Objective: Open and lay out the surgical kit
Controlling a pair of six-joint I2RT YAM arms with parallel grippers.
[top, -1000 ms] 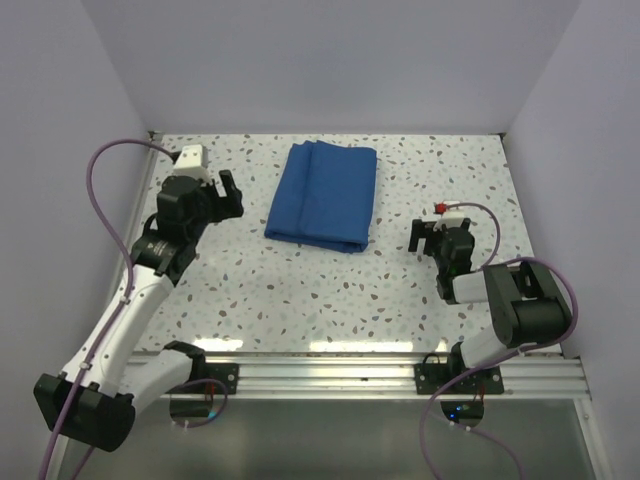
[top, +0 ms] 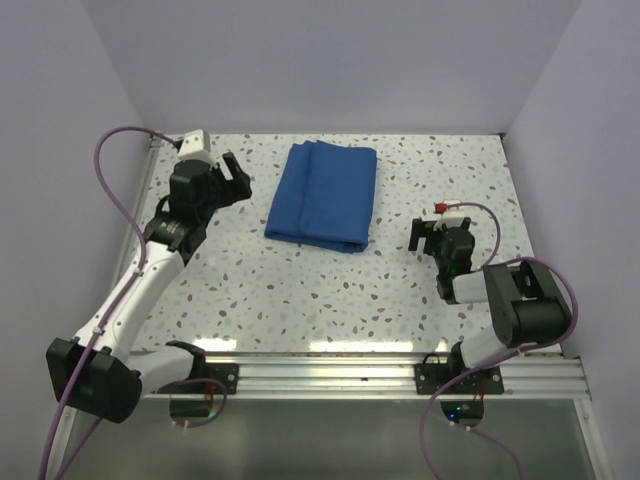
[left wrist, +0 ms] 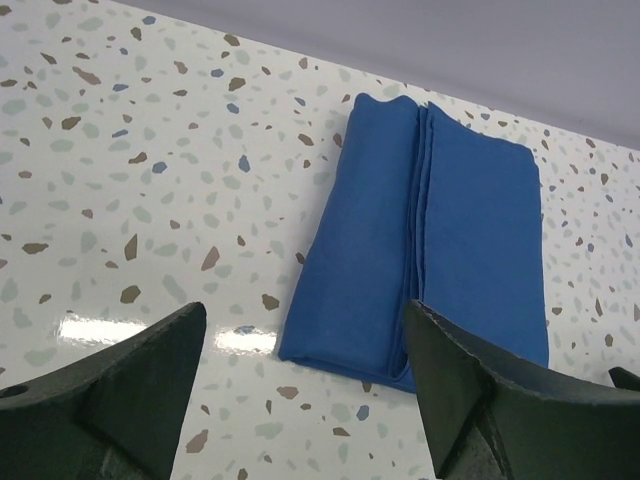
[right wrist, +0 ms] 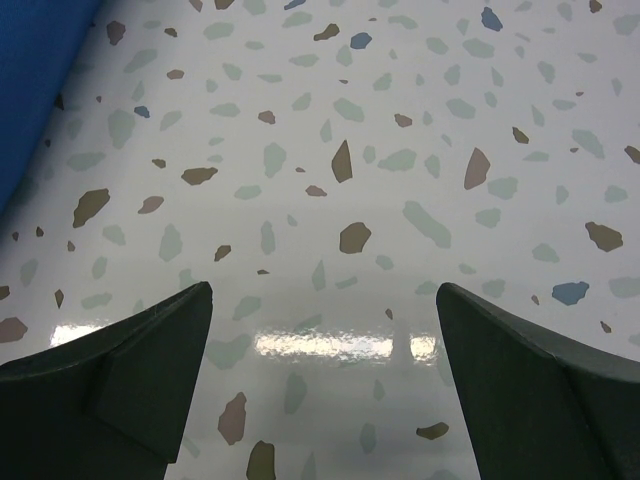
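The surgical kit, a folded blue cloth bundle [top: 325, 195], lies flat on the speckled table, slightly back of the middle. One long fold runs down its length, clear in the left wrist view, where the blue cloth [left wrist: 480, 215] fills the right half. My left gripper [top: 241, 183] hangs open to the left of the cloth, apart from it, with nothing between its fingers. To the right of the bundle my right gripper [top: 419, 236] stands open and empty over bare table. Only a strip of the blue cloth [right wrist: 30, 80] shows in the right wrist view. Anything inside the folds is hidden.
The speckled table [top: 330, 300] is otherwise bare, with free room in front of the cloth and on both sides. A metal rail [top: 320, 370] runs along the front edge. Grey walls [top: 320, 70] enclose the back and sides.
My left arm has moved a little to the right and toward the back, bringing its open gripper closer to the cloth. The right arm and the blue bundle have stayed still.
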